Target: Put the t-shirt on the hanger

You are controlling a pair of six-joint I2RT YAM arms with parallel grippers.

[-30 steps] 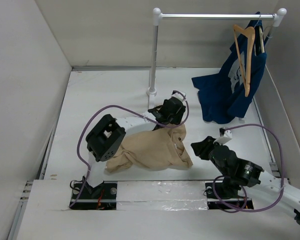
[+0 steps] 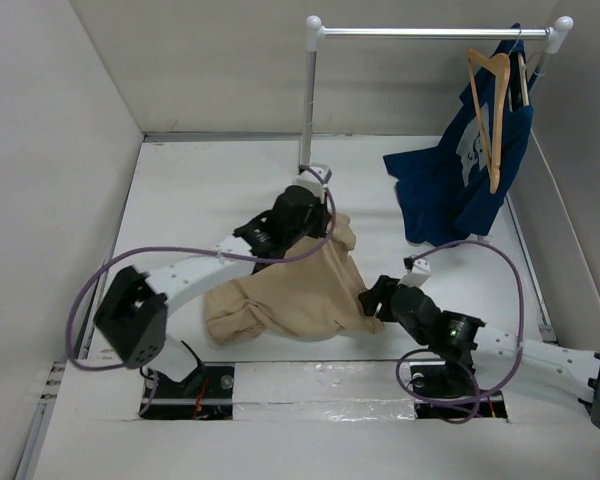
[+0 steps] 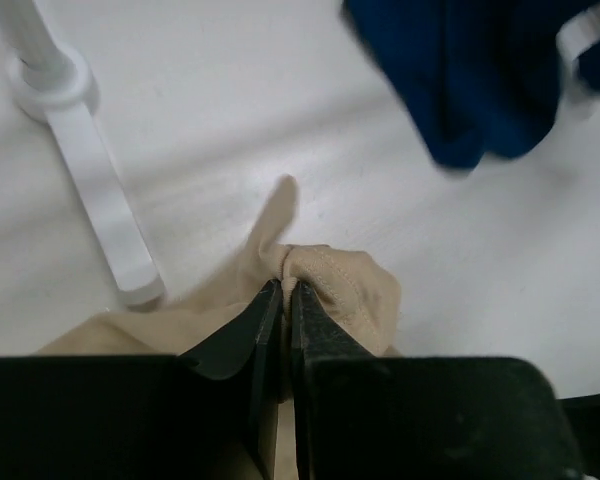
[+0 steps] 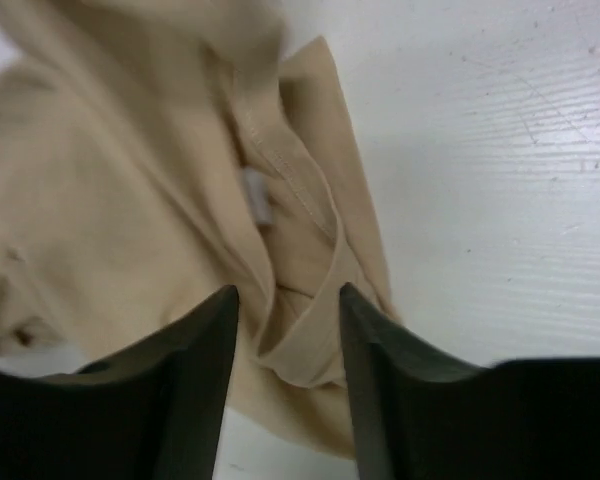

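A tan t-shirt (image 2: 270,305) lies crumpled on the white table. My left gripper is shut on a gathered fold of it near the rack post, seen blurred in motion from above. My right gripper stands open over the shirt's right lower corner, with the fabric (image 4: 310,190) showing between and beyond its fingers. A wooden hanger (image 2: 500,120) hangs at the right end of the rail.
The metal rack (image 2: 420,33) spans the back, its post (image 3: 105,195) standing beside the tan shirt. A dark blue shirt (image 2: 430,190) hangs at the right and drapes onto the table. The left of the table is clear.
My left gripper has moved leftward in the top view with the shirt's fold. My right gripper has moved left, onto the shirt's lower corner.
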